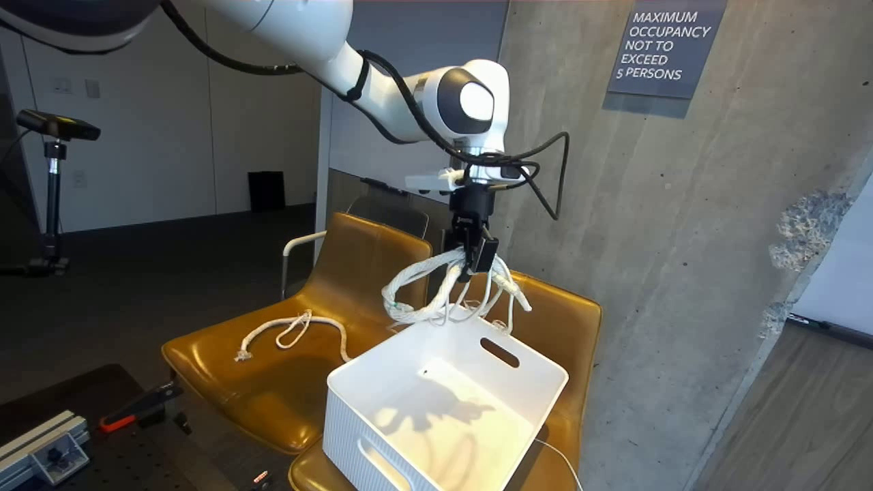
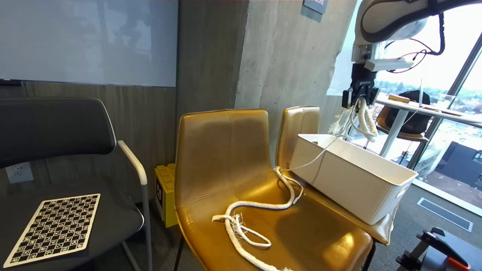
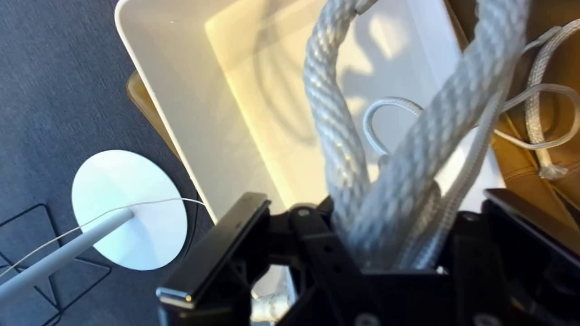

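Observation:
A looped bundle of white rope (image 1: 415,274) hangs from my gripper (image 1: 479,260), which is shut on it. In the wrist view thick twisted strands and thinner cords of the rope (image 3: 340,117) pass between the black fingers. The bundle hangs over the back end of a white bin (image 1: 353,389), near its rim. A thin cord (image 2: 318,155) runs from the bundle over the bin's edge to more white rope (image 2: 256,204) lying on the tan chair. No rope shows on the bin's visible floor, only shadows.
The bin stands tilted on the second tan chair (image 1: 565,327), against a concrete wall (image 1: 679,270). The first tan chair (image 1: 245,393) is beside it. A round white table base (image 3: 108,184) with a pole stands on the floor next to the bin.

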